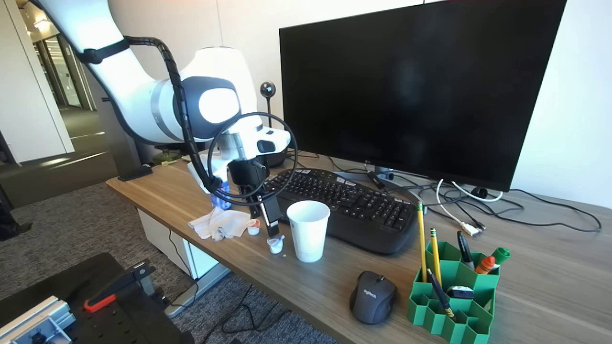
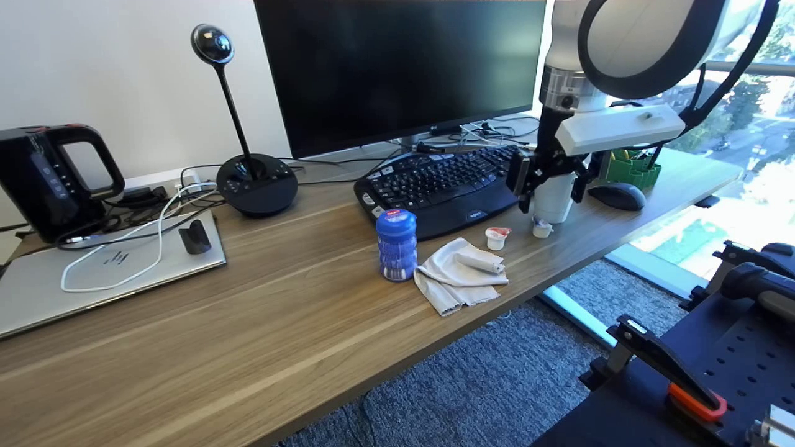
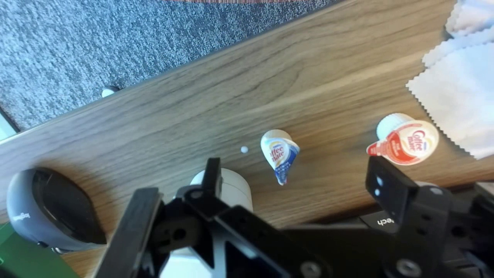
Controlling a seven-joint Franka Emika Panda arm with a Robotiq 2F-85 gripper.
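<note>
My gripper (image 1: 265,220) is open above the desk, its fingers apart and nothing between them. In the wrist view a small creamer cup with a blue and white lid (image 3: 280,153) lies on the wood ahead of the gap between my fingers. A second creamer with a red lid (image 3: 412,143) sits beyond my right-hand finger (image 3: 386,183). Close to the other finger is a white paper cup (image 3: 237,190), partly hidden by the gripper there. Exterior view 1 shows that white cup (image 1: 310,235) upright, just right of the blue-lidded creamer (image 1: 276,244).
A black keyboard (image 1: 350,200) lies behind the cup, with a mouse (image 1: 373,297) and a green pen holder (image 1: 453,286) to the right. Left of the creamers are a grey cloth (image 2: 458,274) and a blue bottle (image 2: 396,246). The desk's front edge is close.
</note>
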